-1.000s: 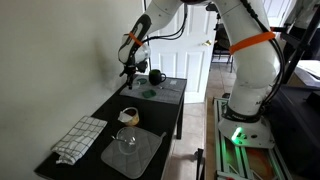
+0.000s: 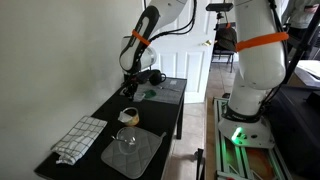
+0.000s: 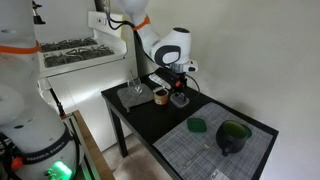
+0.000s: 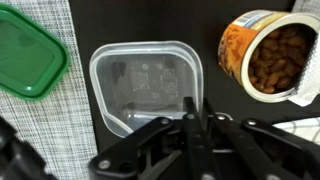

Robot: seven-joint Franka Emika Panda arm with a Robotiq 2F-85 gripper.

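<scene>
A clear plastic container (image 4: 140,85) fills the middle of the wrist view, its open side facing the camera. My gripper is shut on one edge of this container. In exterior view 2, the gripper (image 3: 180,91) hangs above the dark table beside an orange-labelled can (image 3: 161,97). The wrist view shows brown pieces inside that can (image 4: 270,58), just right of the container. A green lid (image 4: 30,53) lies on the woven mat to the left. From exterior view 1, the gripper (image 2: 130,87) appears beyond the can (image 2: 129,116), and the container cannot be made out clearly.
A dark pot (image 3: 235,131) stands on the grey mat (image 3: 193,148). Near the other end of the table are a checked cloth (image 2: 80,138), a clear glass-like vessel (image 2: 128,136) and a grey tray (image 2: 140,153). Dark table shows bare between mat and can.
In exterior view 1, the arm has come from the far mat end of the table toward the can, looking larger and nearer. The can, cloth and tray have stayed put.
</scene>
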